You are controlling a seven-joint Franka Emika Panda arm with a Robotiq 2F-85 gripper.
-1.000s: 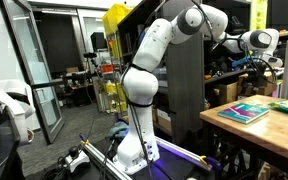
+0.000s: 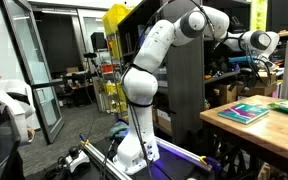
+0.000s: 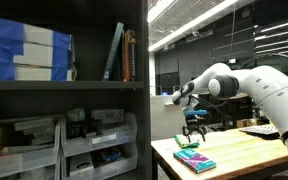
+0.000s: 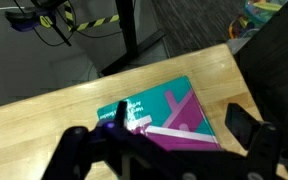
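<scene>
A teal and magenta book [image 4: 167, 108] lies flat on the wooden table, below my gripper in the wrist view. The two dark fingers stand wide apart with nothing held between them, and part of the book is hidden behind the gripper body. In exterior view 1 the same book [image 2: 243, 113] rests near the table's left edge. Exterior view 2 shows the book [image 3: 194, 160] at the near corner, with my gripper [image 3: 195, 131] hanging above the table and apart from it.
The wooden table [image 3: 246, 143] has bare surface beside the book. A green item [image 3: 186, 142] sits farther back on it. Tall dark shelving [image 3: 92, 112] with bins stands nearby. Beyond the table edge, the wrist view shows the floor [image 4: 44, 83] and a black stand [image 4: 132, 52].
</scene>
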